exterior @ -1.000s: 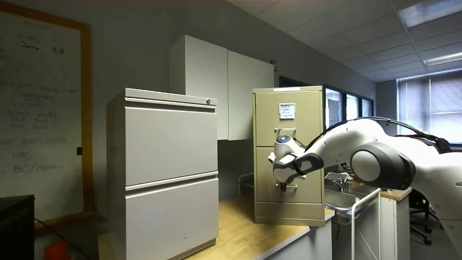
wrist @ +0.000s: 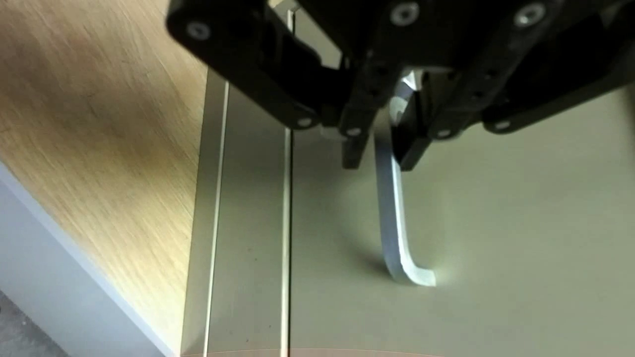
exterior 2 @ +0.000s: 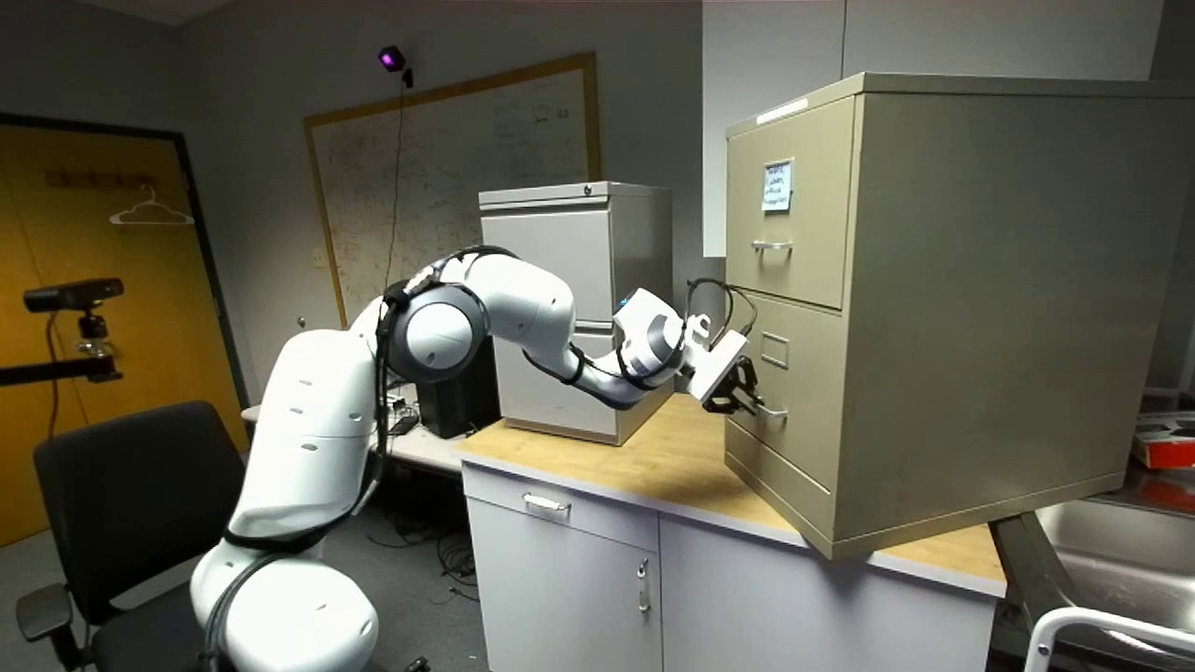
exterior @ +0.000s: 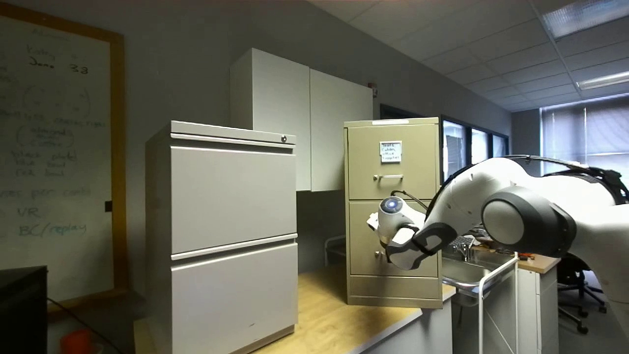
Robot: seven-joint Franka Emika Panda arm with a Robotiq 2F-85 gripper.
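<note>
The tan filing cabinet stands on the wooden counter, both its drawers flush with the front. In the wrist view, the silver handle of the lower drawer runs up between the black fingers of my gripper. My fingers are shut on this handle, with its curved end free below them. A narrow gap shows beside the left fingertip, while the right one overlaps the handle. From exterior view 1, the white arm hides the fingers and most of the handle.
A light grey two-drawer cabinet is on the same counter, to the left. The upper drawer's handle sits above my wrist. Right of the tan cabinet lies a sink with a white rail.
In exterior view 1, my hand has come down and slightly right, tilting over toward the lower handle. That handle showed below the hand and is now mostly covered. The drawers look unmoved.
</note>
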